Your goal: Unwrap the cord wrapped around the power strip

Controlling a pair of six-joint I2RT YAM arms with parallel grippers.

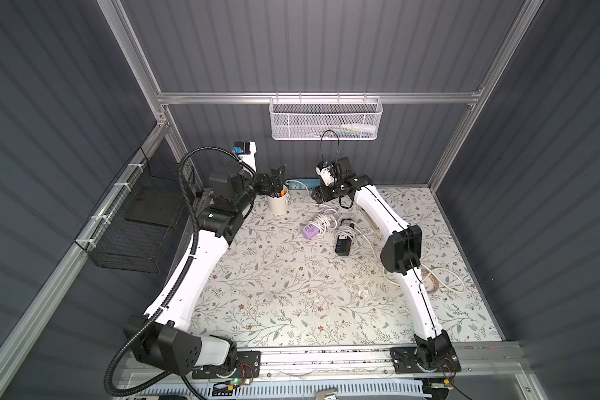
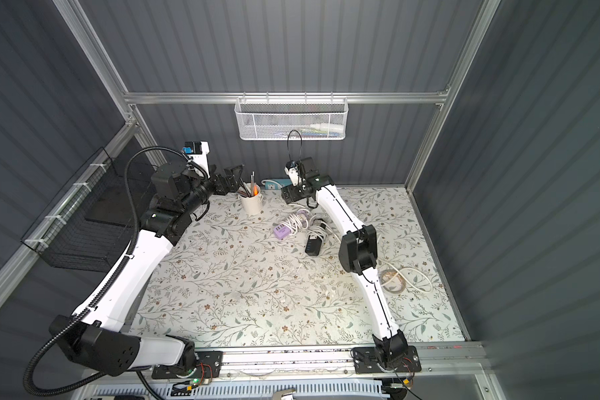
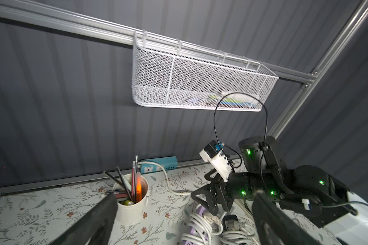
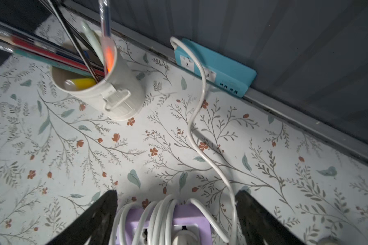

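Note:
Near the table's middle back lies a purple power strip (image 1: 310, 230) with white cord (image 1: 322, 222) wound round it. Beside it, to the right, a black power strip (image 1: 343, 246) has pale cord coiled about its upper part. My right gripper (image 1: 318, 195) stands open above and behind the purple strip; in the right wrist view its blurred fingers (image 4: 92, 216) sit either side of that strip's wound cord (image 4: 161, 224), nothing visibly gripped. Over the pen cup at the back left, my left gripper (image 1: 280, 180) is open and empty, raised clear of both strips.
A white cup (image 3: 131, 212) of pens stands below the left gripper. Against the back wall sits a blue outlet block (image 3: 161, 163), its white cable (image 4: 196, 110) running forward. A tape roll (image 2: 393, 281) and loose cord lie front right. The front-left table is clear.

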